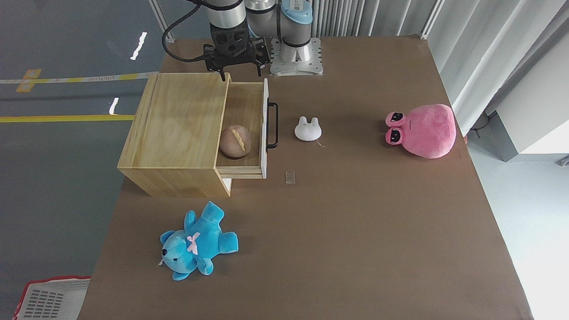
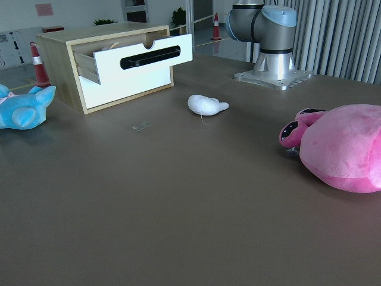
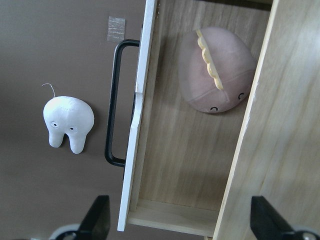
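Observation:
My gripper (image 1: 240, 72) hangs over the back end of a wooden drawer box (image 1: 176, 117), its fingers wide apart with nothing between them (image 3: 181, 220). The drawer is pulled out, with a white front, a black handle (image 3: 114, 100) and a round pinkish-brown plush (image 1: 235, 141) with a cream ridge inside. A small white plush with two prongs (image 1: 307, 130) lies on the table beside the handle, also in the wrist view (image 3: 68, 120).
A pink plush (image 1: 426, 130) lies at the right, a blue bear (image 1: 202, 240) at the front left. A small clear patch (image 1: 290, 177) is on the table (image 1: 373, 240), whose middle and front right are clear.

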